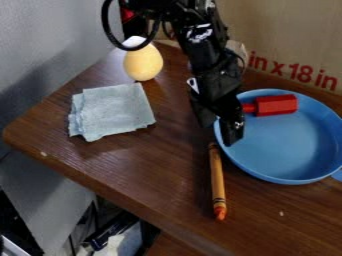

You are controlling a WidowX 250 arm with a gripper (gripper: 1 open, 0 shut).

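My black gripper (227,125) is at the left rim of the blue pan (294,150), its tip low by the rim; whether its fingers are open or shut is unclear. A red cylindrical object (275,104) lies in the pan's upper part, just right of the gripper. An orange crayon (218,185) lies on the wooden table (134,175) below the gripper, left of the pan.
A folded grey cloth (110,111) lies at the left, with a pale yellow egg-shaped object (143,63) behind it. A cardboard box (301,50) stands at the back. The table's front-left area is clear.
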